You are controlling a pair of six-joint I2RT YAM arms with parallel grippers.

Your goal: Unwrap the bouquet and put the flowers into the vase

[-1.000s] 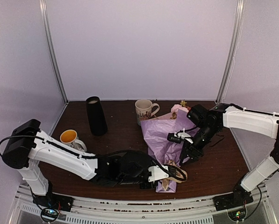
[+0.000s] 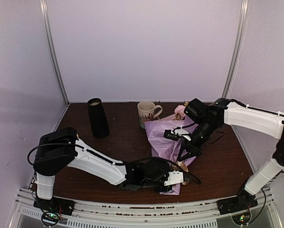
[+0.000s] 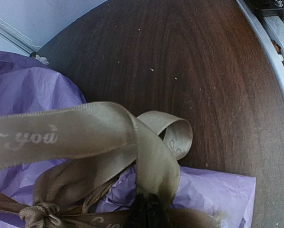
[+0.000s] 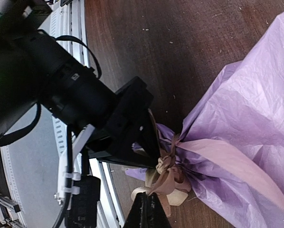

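The bouquet, wrapped in purple paper (image 2: 163, 140), lies on the table with pink flowers (image 2: 180, 111) at its far end. A tan ribbon (image 3: 66, 135) is knotted round its narrow near end. My left gripper is at that tied end, its tips against the ribbon; how far apart they stand is unclear. Beside the knot (image 4: 165, 163), my right gripper is shut. A ribbon loop reaches its tips, but whether it is pinched cannot be made out. A tall black vase (image 2: 98, 118) stands upright at the back left.
A patterned white mug (image 2: 146, 114) stands at the back, close to the paper. My left arm (image 2: 97, 164) crosses the front of the table. Bare table (image 2: 123, 137) shows between vase and paper.
My left arm has moved right, now covering the orange-lined mug seen before. The right arm moved slightly up and left.
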